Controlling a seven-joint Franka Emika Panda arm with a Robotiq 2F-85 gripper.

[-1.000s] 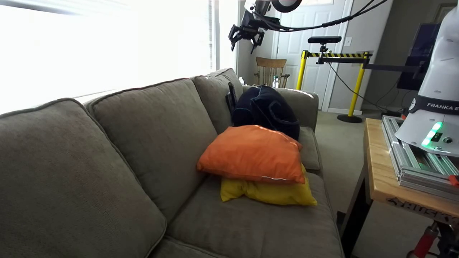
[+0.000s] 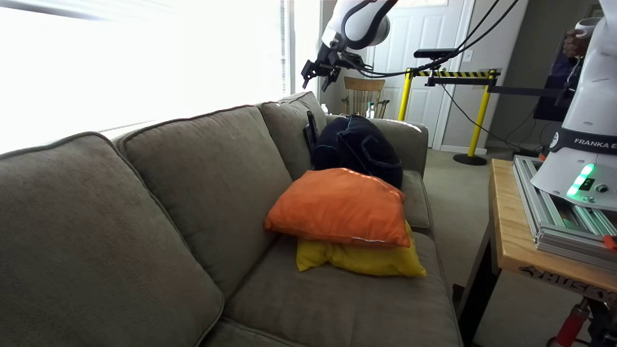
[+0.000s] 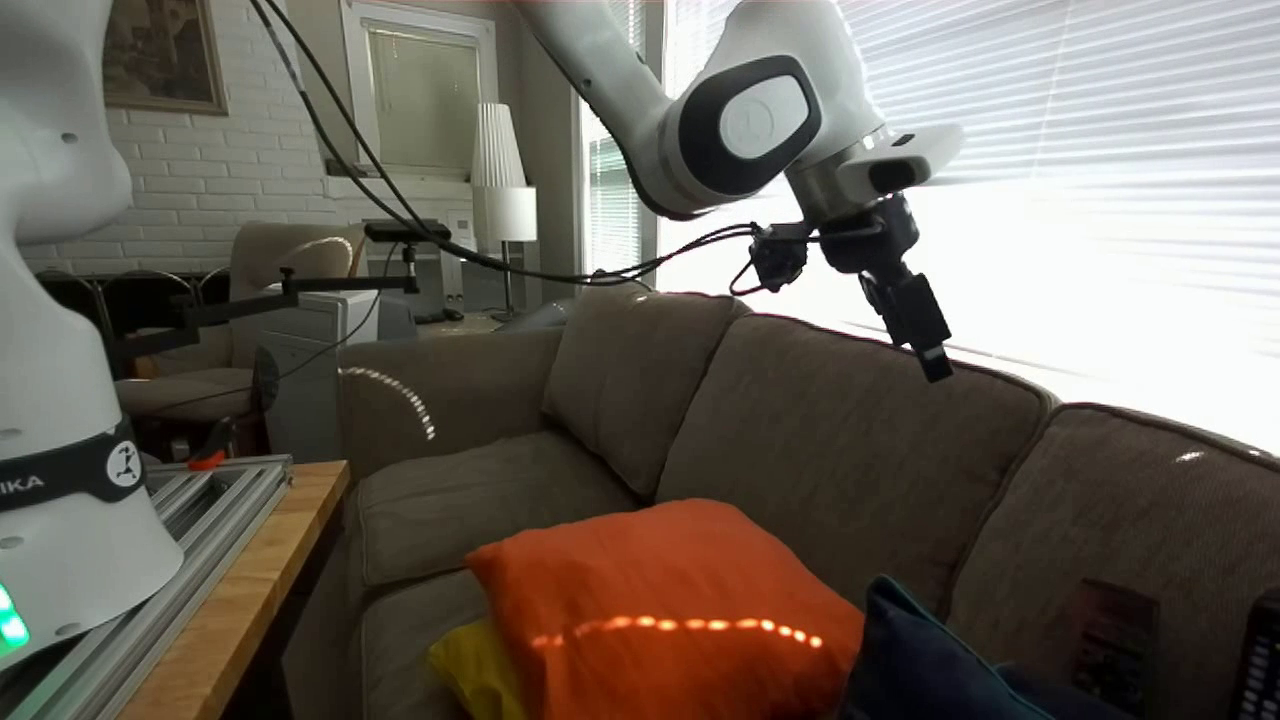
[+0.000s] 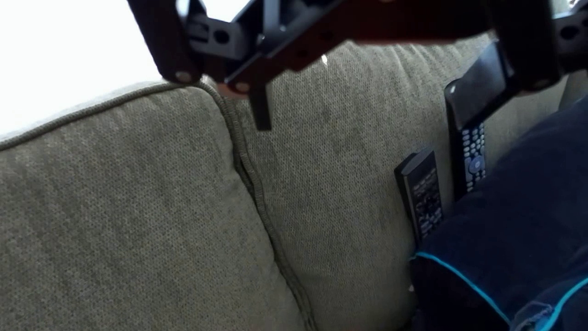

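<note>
High above the couch back, my gripper (image 2: 315, 86) stands open, with nothing between its fingers. In the wrist view the gripper spans the top of the picture, its left fingertip (image 4: 260, 109) in front of the couch cushion. Two dark remotes lean against that cushion: a shorter remote (image 4: 423, 193) and, to its right, a longer remote (image 4: 475, 160) with pale buttons. Their lower ends are hidden by a navy pillow (image 4: 518, 204) with turquoise piping. An orange pillow (image 2: 341, 205) rests on a yellow pillow (image 2: 370, 258), in front of the navy one.
The grey-brown couch (image 2: 191, 173) runs along a bright window. Its near seat is clear. A wooden table (image 2: 520, 231) carrying the arm's base stands opposite the couch. Cables (image 3: 576, 280) hang along the arm.
My gripper has come lower and slightly nearer the window side, and has turned somewhat. It stays open. The pillows and the remotes have not moved.
</note>
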